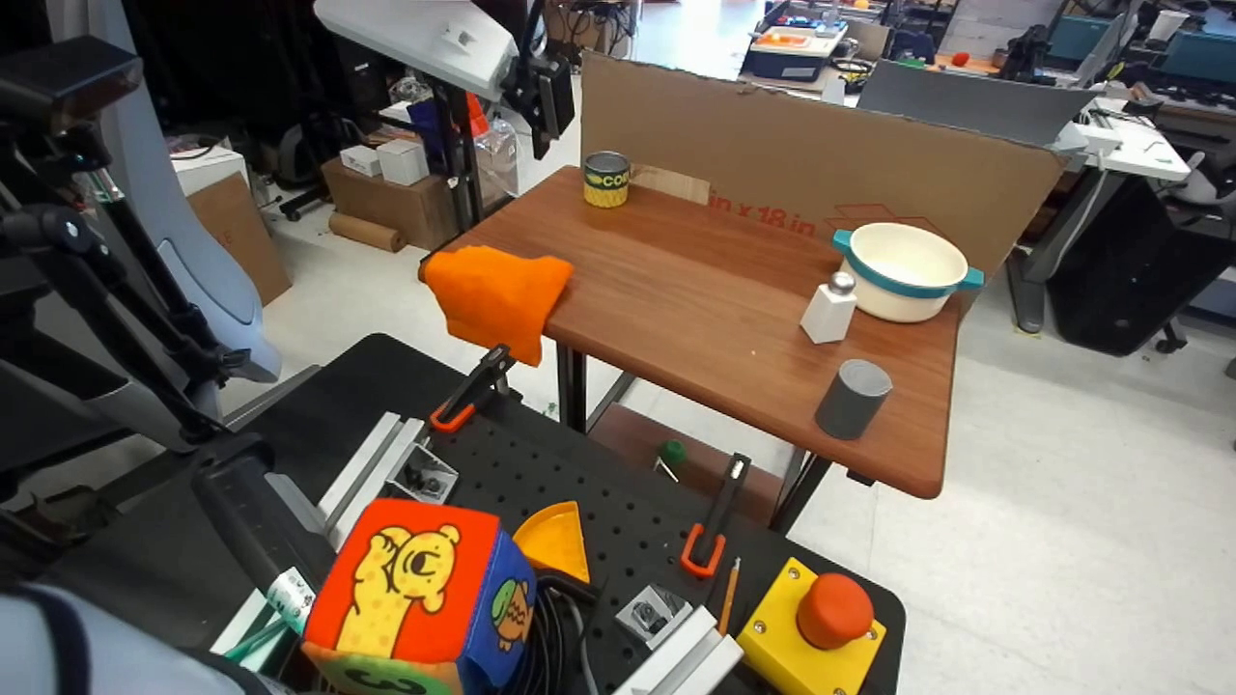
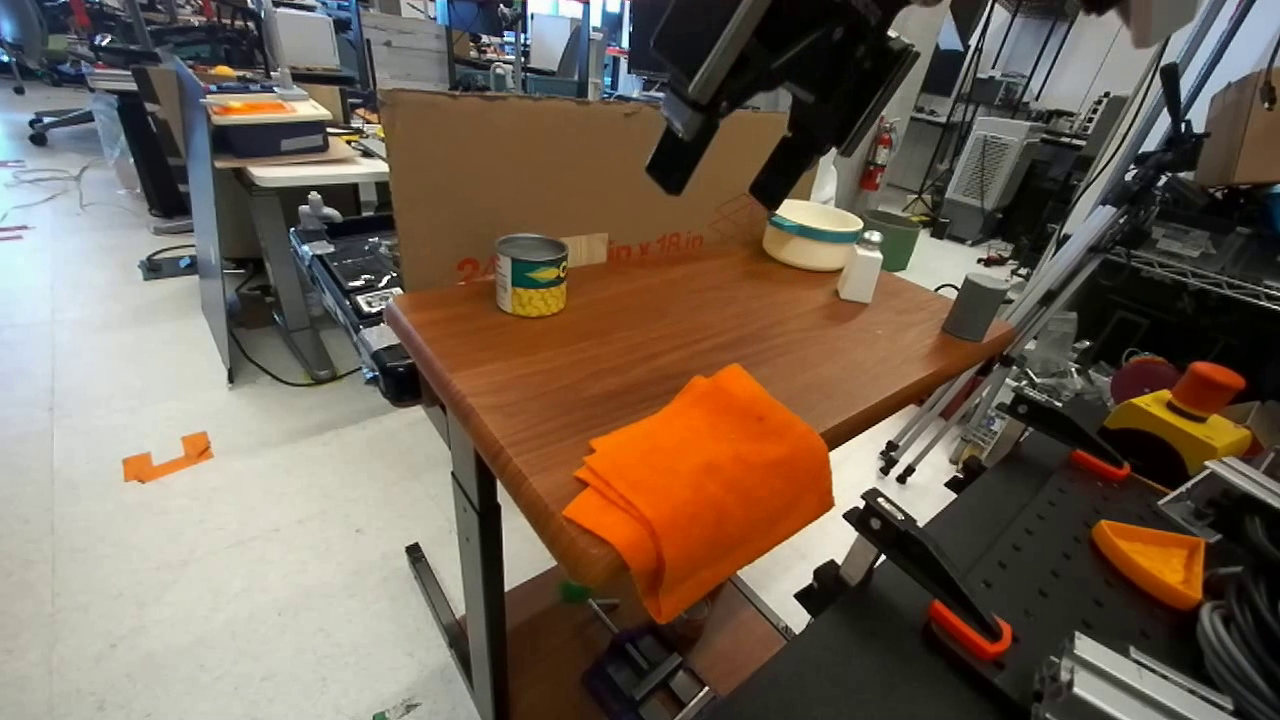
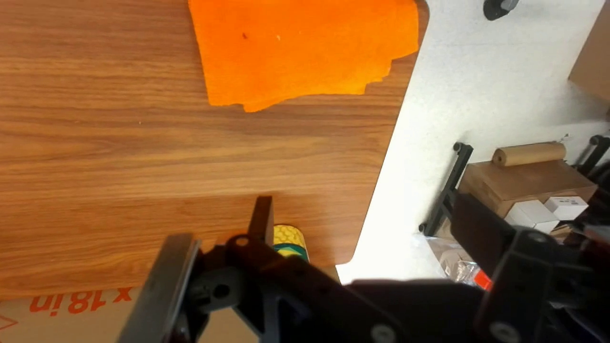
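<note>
An orange cloth [image 1: 495, 295] lies folded over the table's near-left corner, part of it hanging past the edge; exterior view 2 shows the same cloth [image 2: 720, 480] closer up. Above the table, clear of the cloth, my gripper [image 2: 722, 178] is open, its two fingers spread with nothing between them. From the wrist, the cloth [image 3: 303, 51] appears at the top of the picture, away from the fingers. A corn can [image 1: 605, 180] stands at the back-left of the table; in the wrist view the can [image 3: 289, 237] is partly hidden behind a finger.
On the table's right side are a cream pot [image 1: 904, 272] with teal handles, a white shaker [image 1: 829, 309] and a grey cylinder [image 1: 854, 400]. Cardboard [image 1: 765, 162] walls off the back. The middle of the wooden table [image 1: 684, 301] is bare.
</note>
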